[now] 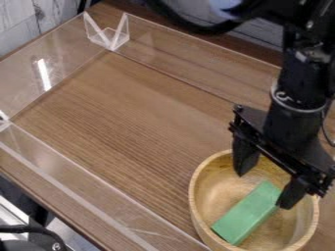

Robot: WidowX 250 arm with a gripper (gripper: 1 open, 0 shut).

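My black gripper [272, 157] hangs over a cream oval bowl [210, 196] at the lower right, its fingers spread open at the bowl's rim. In the bowl lies a green rectangular block [245, 215], partly in view below the fingers, with nothing seen held.
The wooden tabletop [124, 118] is clear across the middle and left. A clear plastic object [108, 29] stands at the back left. A clear edge strip runs along the table's left, with dark cables at the lower left.
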